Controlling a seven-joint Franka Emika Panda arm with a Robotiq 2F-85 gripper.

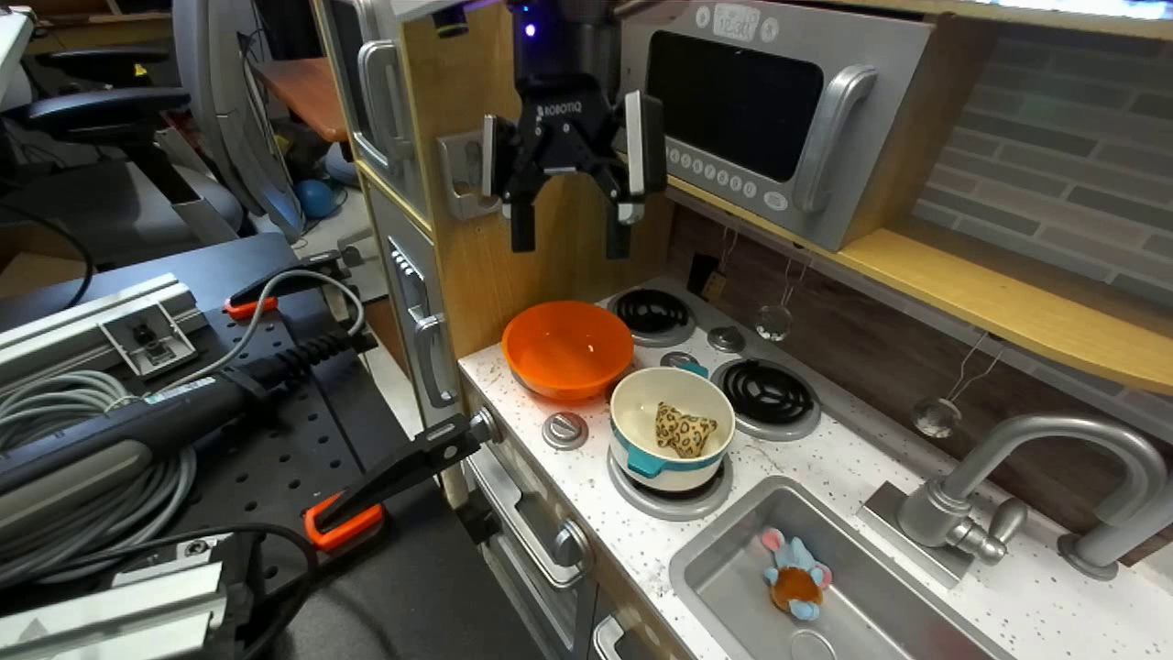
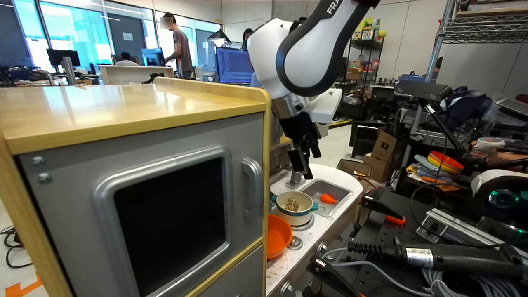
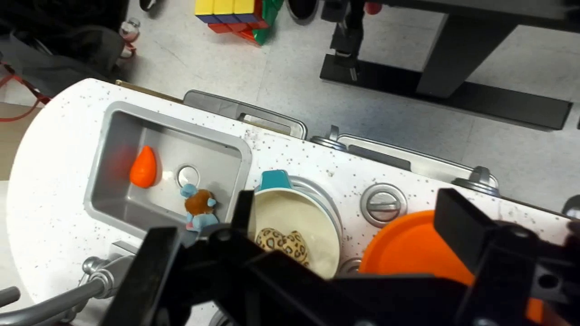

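My gripper (image 1: 569, 236) is open and empty, hanging above the stove at about the height of the microwave. Below it, an orange bowl (image 1: 567, 350) sits at the stove's left end. Beside the bowl a cream pot (image 1: 641, 401) with teal handles stands on a front burner. A leopard-print toy (image 1: 683, 430) lies inside this pot. In the wrist view the fingers (image 3: 157, 266) spread wide, with parts of the pot and the orange bowl (image 3: 418, 247) visible between and below them. The sink holds a blue and brown plush toy (image 3: 200, 206) and an orange, carrot-like item (image 3: 143, 167).
A microwave (image 1: 759, 115) juts out close to the gripper's right, above the counter. The wooden side wall (image 1: 500, 264) rises behind the bowl. A faucet (image 1: 1017, 451) arches beside the sink (image 1: 759, 500). Two rear burners (image 1: 766, 397) are bare.
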